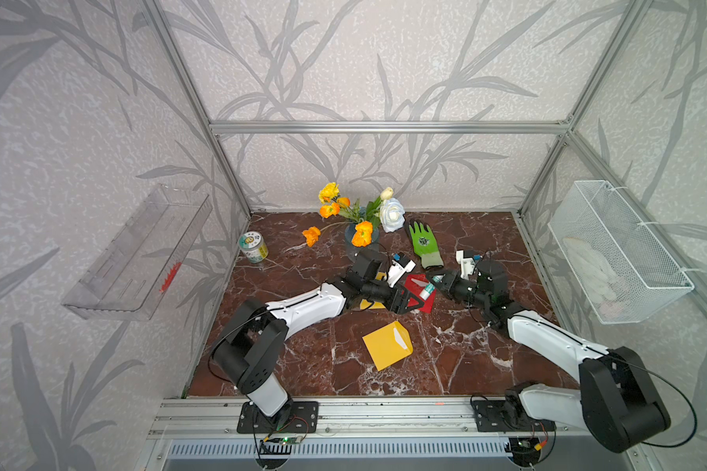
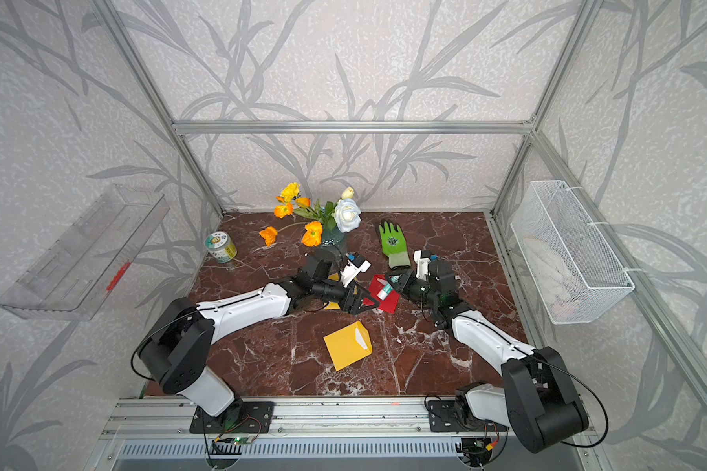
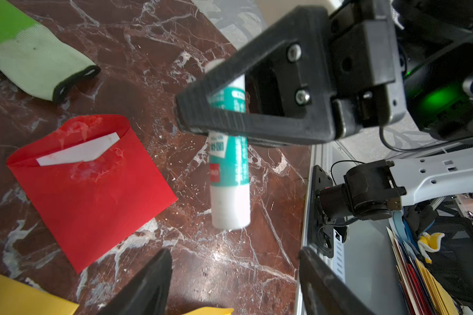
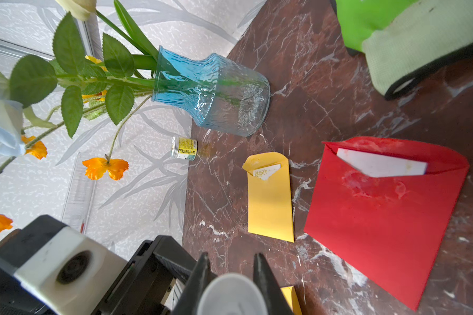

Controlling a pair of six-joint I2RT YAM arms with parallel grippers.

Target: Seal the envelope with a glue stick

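My right gripper is shut on a teal glue stick (image 3: pixel 228 162) with white ends, held raised near a red envelope (image 3: pixel 99 194), whose flap is up and a white card shows inside. My left gripper stands open just beside the stick's lower end, nothing between its fingers. A small yellow envelope (image 4: pixel 268 204) with an open flap lies left of the red one. Another yellow envelope (image 1: pixel 383 349) with a white insert lies toward the front of the table.
A vase of flowers (image 4: pixel 231 94) stands at the back, with a green glove (image 1: pixel 422 243) right of it. A can (image 1: pixel 253 246) is at the back left. Baskets (image 1: pixel 620 298) hang on both side walls. The table front is mostly clear.
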